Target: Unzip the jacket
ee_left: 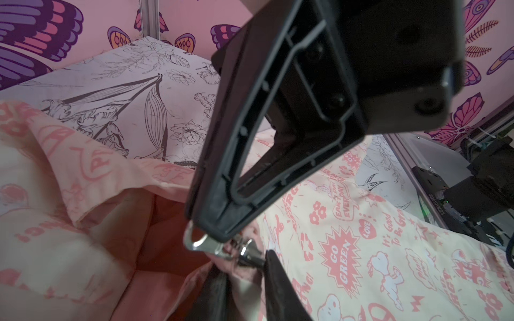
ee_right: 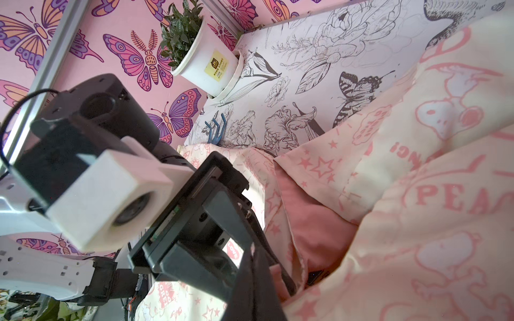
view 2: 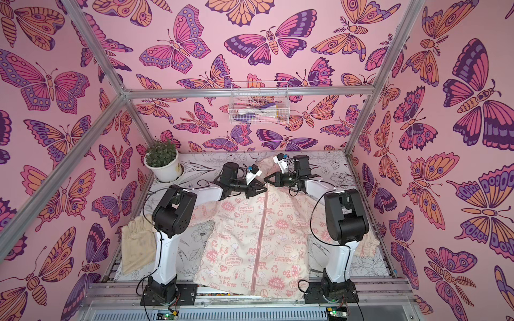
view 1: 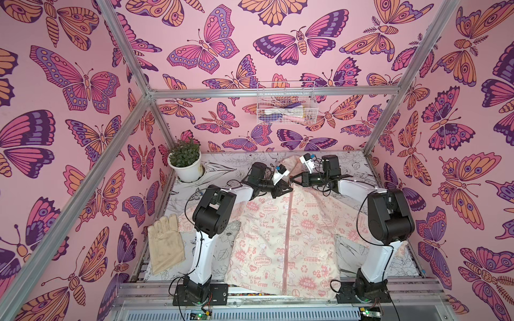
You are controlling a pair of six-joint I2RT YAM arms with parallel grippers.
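The cream jacket (view 1: 262, 240) with pink print lies front up, its pink zipper line (view 1: 287, 243) running down the middle and its collar at the far end. In the left wrist view a metal zipper pull (ee_left: 206, 243) shows at the tip of my right gripper (view 1: 293, 180), which is shut on it at the collar. My left gripper is part open just below the slider, with a fold of jacket front between its fingers. From the right wrist camera, the right fingertips (ee_right: 254, 278) are together; the pull itself is hidden there.
A potted plant (view 1: 185, 160) stands at the back left. Beige gloves (view 1: 166, 243) lie at the left edge. A wire basket (view 1: 286, 112) hangs on the back wall. Bare table shows between the plant and the jacket.
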